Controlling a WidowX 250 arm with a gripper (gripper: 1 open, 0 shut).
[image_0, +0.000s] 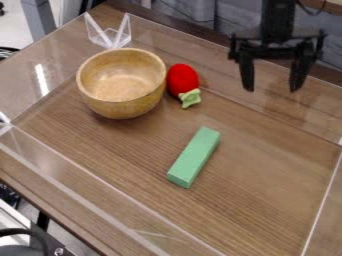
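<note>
My gripper (275, 55) is at the upper right, dark and motion-blurred, hanging over bare wooden table and standing open, with nothing visible between its fingers. To its left a red strawberry-like object (182, 78) with a pale green top lies beside a tan wooden bowl (120, 82), which looks empty. A green rectangular block (194, 156) lies in the lower middle of the table, well apart from the gripper.
A clear, angular plastic-looking object (110, 32) sits at the upper left behind the bowl. The table (274, 190) is otherwise bare across the right and lower parts. Its left edge shows dark floor and cables beyond.
</note>
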